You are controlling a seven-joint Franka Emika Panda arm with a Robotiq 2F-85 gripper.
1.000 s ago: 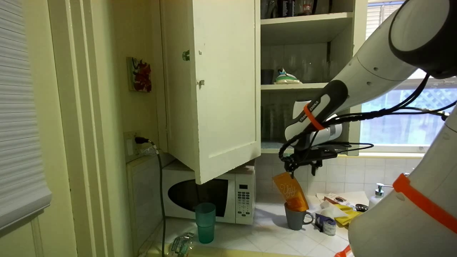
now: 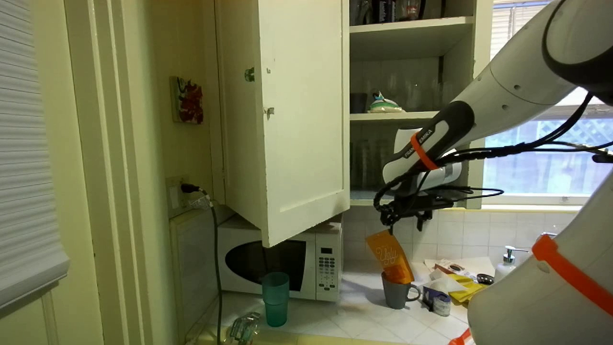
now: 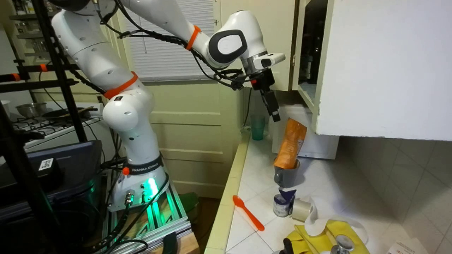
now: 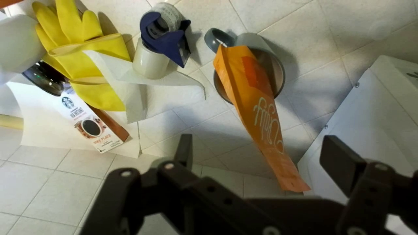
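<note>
An orange pouch (image 4: 260, 113) with white lettering leans out of a grey mug (image 4: 280, 72), its lower part inside the mug. In exterior view 2 the pouch (image 3: 291, 143) stands tilted in the mug (image 3: 286, 177) on the tiled counter. My gripper is open, its two dark fingers wide apart. In the wrist view the pouch's upper end shows between the fingers, with a gap to either side. From exterior view 1, the gripper (image 2: 406, 223) hangs just above the pouch (image 2: 391, 256); whether it touches the pouch I cannot tell.
A white microwave (image 2: 328, 267) stands behind a teal cup (image 2: 276, 299). An open cabinet door (image 2: 304, 115) hangs over it. A tape dispenser (image 4: 166, 37), yellow gloves (image 4: 94, 66) and a coffee box (image 4: 96, 127) lie beside the mug. An orange spoon (image 3: 248, 213) rests near the counter edge.
My arm has risen slightly, lifting the gripper a little away from the pouch's top. The pouch and mug have stayed in place.
</note>
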